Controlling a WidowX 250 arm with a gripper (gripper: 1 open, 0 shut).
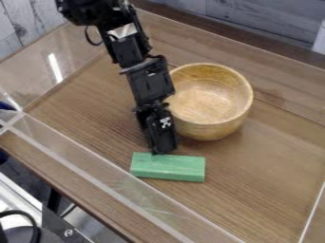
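My black arm reaches down from the top of the camera view, ending in a gripper [160,139] low over the wooden table. A green block [168,166] lies flat just in front of the fingertips. Beside the gripper, to the right, sits a tan bowl [218,95], close to or touching it. The gripper's fingers are dark and small in this view, and whether they are apart is hard to make out; nothing is visibly held.
The wooden table [261,190] is bare at the right and front right. Clear strips run along the left and front edges, with black cables at the lower left corner.
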